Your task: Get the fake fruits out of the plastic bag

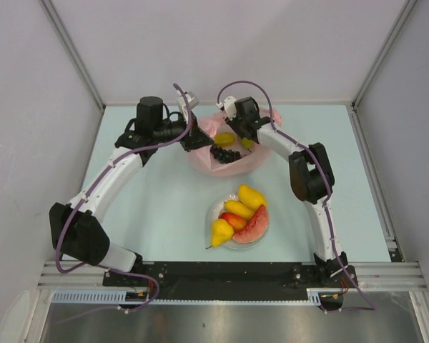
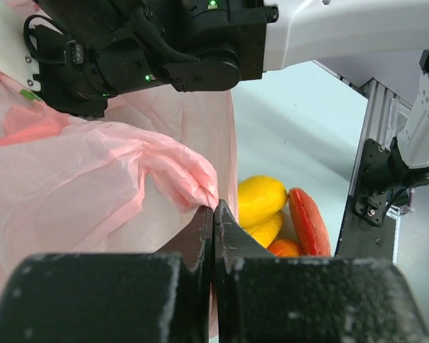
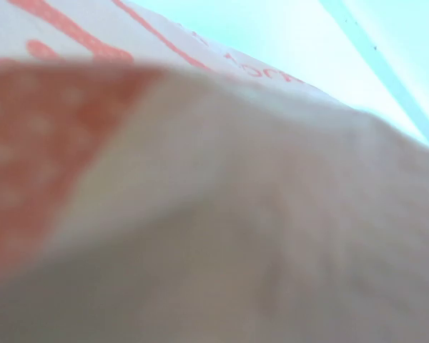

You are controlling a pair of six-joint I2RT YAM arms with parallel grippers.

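The pink plastic bag (image 1: 222, 168) lies open at the back of the table. Inside it I see a dark grape bunch (image 1: 225, 153), a yellow fruit (image 1: 224, 138) and a yellow-green fruit (image 1: 247, 143). At the bag's left side, my left gripper is shut on a gathered fold of its plastic. My right gripper (image 1: 232, 127) reaches into the bag from the right, close behind the yellow fruit; what its fingers hold is hidden. Blurred plastic with a red print (image 3: 50, 143) covers most of the right wrist view.
A clear bowl (image 1: 211, 216) in front of the bag carries several fruits, among them a yellow pear (image 1: 221, 232), a red watermelon slice (image 1: 252, 226) and a mango (image 1: 252, 196). The table is bare to its left and right.
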